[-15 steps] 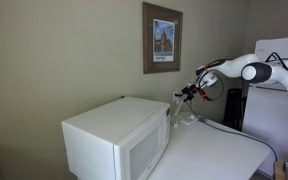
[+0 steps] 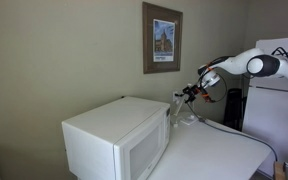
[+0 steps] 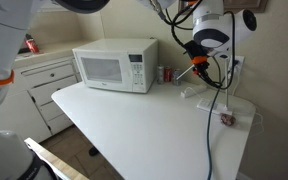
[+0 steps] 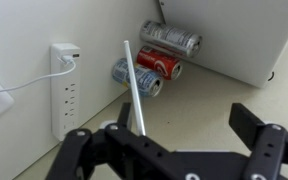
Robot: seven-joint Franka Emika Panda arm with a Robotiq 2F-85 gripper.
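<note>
My gripper points toward the wall behind the counter, open, its dark fingers (image 4: 76, 152) wide apart in the wrist view. A thin white rod (image 4: 133, 82) rises near the left finger, its lower end hidden by the gripper; whether they touch, I cannot tell. Past the fingers lie a silver can (image 4: 171, 38), a red can (image 4: 155, 63) and a silver-blue can (image 4: 137, 77), close together by the wall. Exterior view 1 shows the gripper (image 2: 189, 95) at the far end of the counter, near the wall.
The white microwave (image 3: 116, 65) stands left of the cans. A power strip (image 4: 68, 92) with a plugged-in white cable is beside the rod. On the right of the counter sits a white power strip (image 3: 224, 108). The counter's middle (image 3: 134, 125) is bare.
</note>
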